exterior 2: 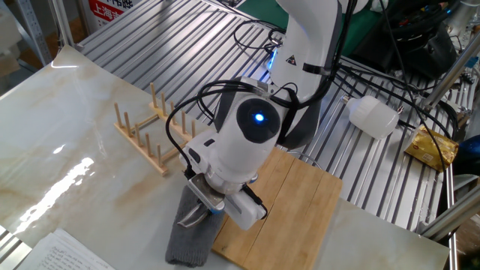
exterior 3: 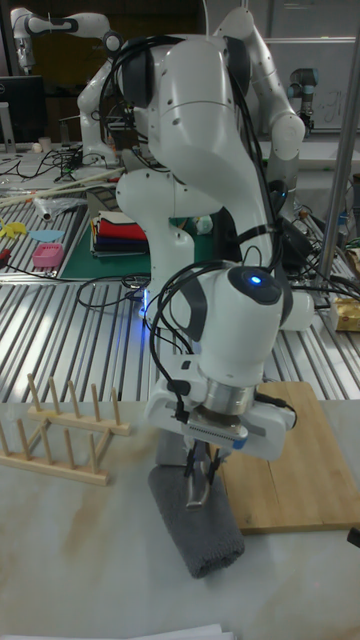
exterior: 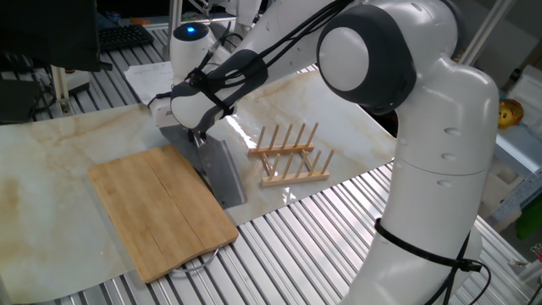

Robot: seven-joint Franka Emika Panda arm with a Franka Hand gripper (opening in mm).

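Note:
My gripper (exterior 3: 202, 469) points down over a grey folded cloth (exterior 3: 197, 523), its dark fingers (exterior 3: 190, 461) on either side of a slim silver piece like a handle. That silver piece (exterior 2: 193, 216) also shows below the hand in exterior view 2, lying over the cloth. Exterior view 1 has a flat grey blade-like plate (exterior: 223, 176) beside the board, with the fingers near its far end. Whether the fingers are closed on the silver piece cannot be told. A wooden cutting board (exterior: 161, 207) lies flat alongside.
A wooden peg rack (exterior: 295, 157) stands on the marbled mat, apart from the cloth. Papers (exterior 2: 60, 251) lie at the mat's edge. Open mat (exterior: 51, 186) extends beyond the board, and slatted metal table (exterior: 279, 254) borders it.

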